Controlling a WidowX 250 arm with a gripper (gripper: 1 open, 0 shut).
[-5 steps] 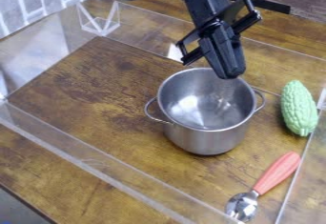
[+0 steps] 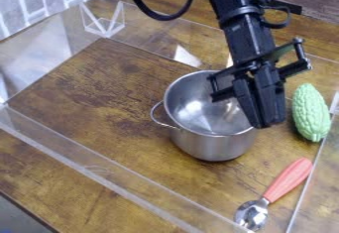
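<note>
A steel pot (image 2: 205, 136) with side handles stands on the wooden table. My dark gripper (image 2: 263, 106) is over the right part of the pot, its fingers pointing down and covering much of that side of the rim. I cannot make out anything held between the fingers. A green corn-shaped or gourd-like vegetable (image 2: 310, 113) lies to the right of the pot. A scoop with a pink handle (image 2: 286, 183) lies at the lower right.
Clear plastic barriers edge the work area at left, front and right. The wooden table (image 2: 93, 98) is bare left of the pot. A clear plastic barrier behind the pot is partly hidden by the arm.
My gripper has moved down and to the right, from above the back of the pot to over its right side. The pot, vegetable and scoop look unmoved.
</note>
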